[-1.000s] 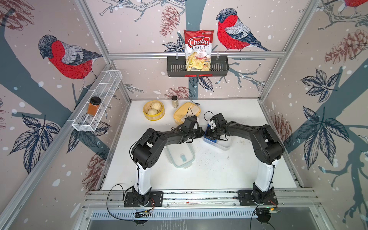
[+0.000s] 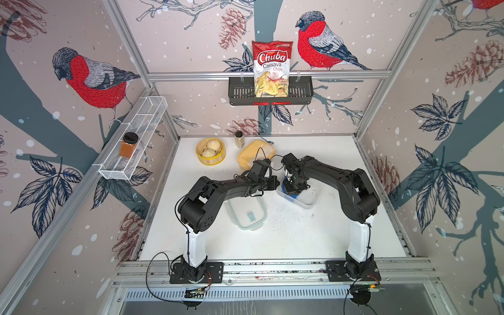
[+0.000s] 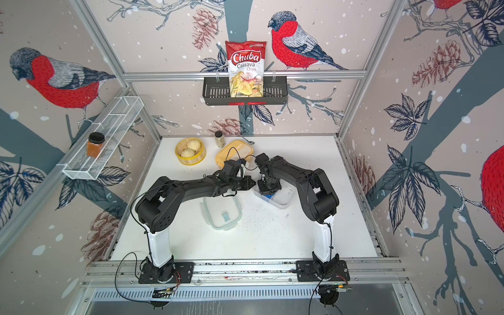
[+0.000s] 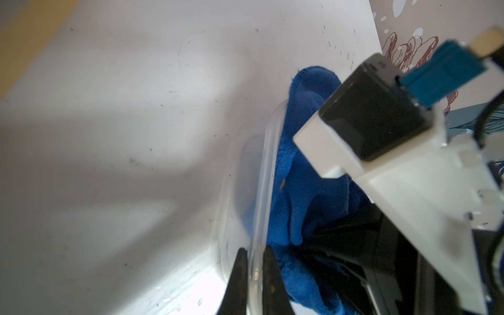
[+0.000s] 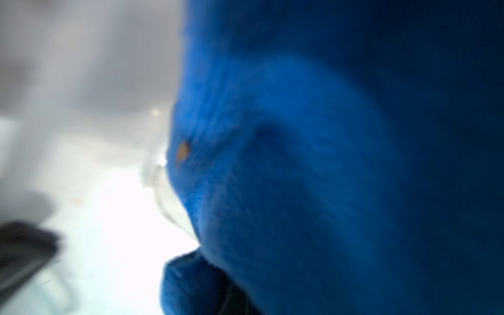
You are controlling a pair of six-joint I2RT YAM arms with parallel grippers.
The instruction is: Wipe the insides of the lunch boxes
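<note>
A clear lunch box point(image 2: 310, 198) stands on the white table, right of centre. Its left wall rim point(image 4: 266, 183) runs between the fingertips of my left gripper, which is shut on it. Inside the box, against that left wall, lies a bunched blue cloth point(image 4: 302, 194), part of it rising above the rim. My right gripper point(image 2: 295, 190) reaches down into the box and is shut on the cloth. Its fingertips are mostly covered by the cloth point(image 5: 294, 183) in the right wrist view. A small orange-brown crumb point(image 5: 183, 151) clings to the fabric.
A clear teal-edged lid or box point(image 2: 252, 226) lies front left of the lunch box. Behind my left arm are a yellow container point(image 2: 245, 159), a steamer point(image 2: 199, 156) of buns and a spice jar point(image 2: 239, 139). The front right table is clear.
My right gripper has shifted a little toward the front within the lunch box, the cloth with it. The box has turned or slid slightly forward; my left arm holds nearly still.
</note>
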